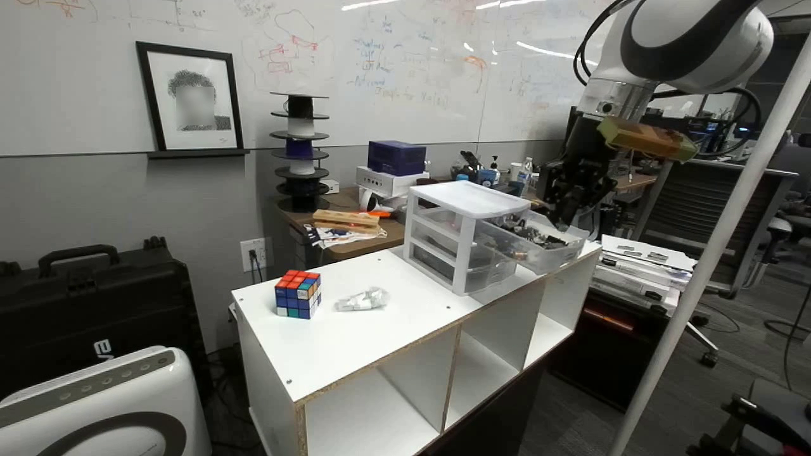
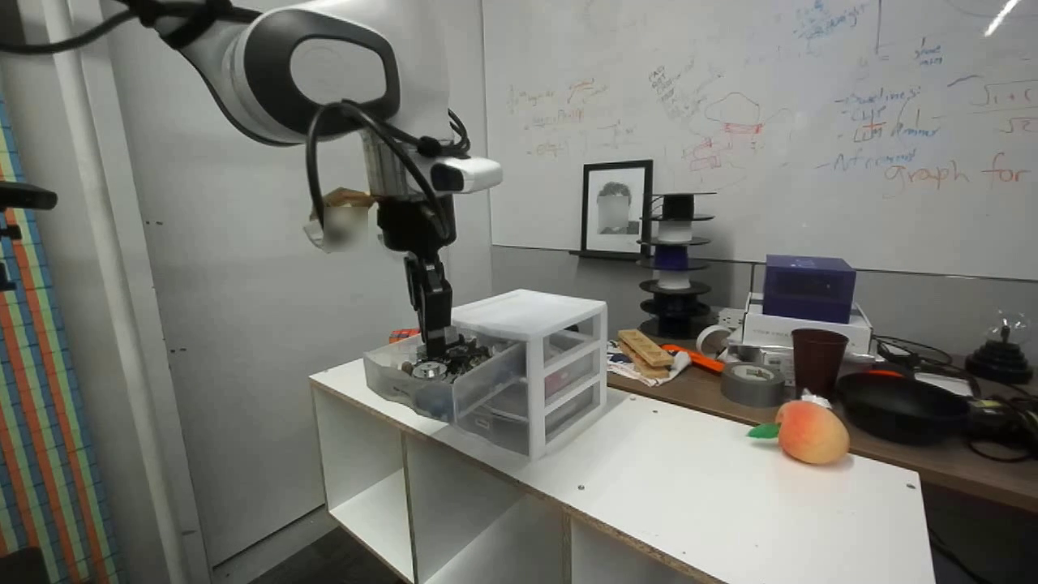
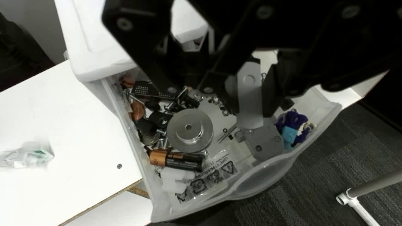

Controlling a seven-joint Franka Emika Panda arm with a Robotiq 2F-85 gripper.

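Observation:
The clear drawer point(image 3: 245, 188) stands pulled out of the small white drawer unit point(image 2: 536, 399), full of loose hardware. Inside it lie a round metal pulley point(image 3: 189, 130), a battery point(image 3: 177, 160), a grey block point(image 3: 263, 140) and purple and blue pieces point(image 3: 292, 128). My gripper is down in the drawer, above the grey block. Between its dark fingers a light grey flat piece point(image 3: 250, 94) shows, and the fingers are shut on it. Whether this piece joins the block cannot be told. In exterior view 2 the gripper point(image 2: 435, 350) reaches among the parts.
On the white shelf top point(image 1: 357, 262) sit a Rubik's cube point(image 1: 297, 294) and a small clear bag point(image 1: 363, 299); exterior view 2 shows a peach point(image 2: 815, 433) there. The shelf between the bag and the drawer unit is bare. A white pole point(image 1: 707, 251) stands at the right.

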